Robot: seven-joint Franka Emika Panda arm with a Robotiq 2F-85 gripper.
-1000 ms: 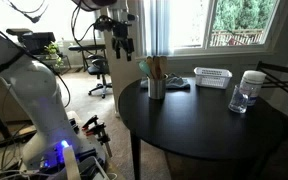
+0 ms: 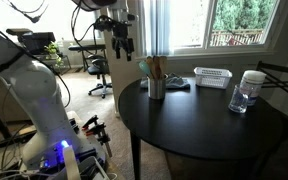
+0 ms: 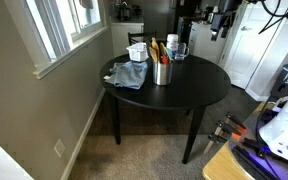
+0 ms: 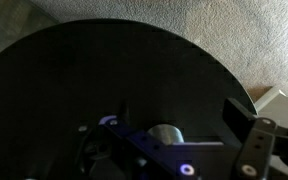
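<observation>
My gripper (image 2: 127, 52) is high above the near left of the black round table, its fingers pointing down. The fingers stand open with nothing between them. In the wrist view the two dark fingers (image 4: 239, 118) are spread wide over the tabletop, with the metal canister showing below between them. A metal canister (image 2: 157, 88) of wooden and coloured utensils (image 3: 155, 50) stands upright on the table, apart from the gripper. Behind it lies a grey-blue cloth (image 3: 129, 75). Near it is a white basket (image 2: 213, 78). A clear glass mug and, behind it, a white-lidded container stand at the table's right side.
A dark chair (image 2: 284, 82) stands beyond the table's right edge. The front and middle of the tabletop are clear. A window is behind, and an office chair (image 2: 96, 68) stands at the back left.
</observation>
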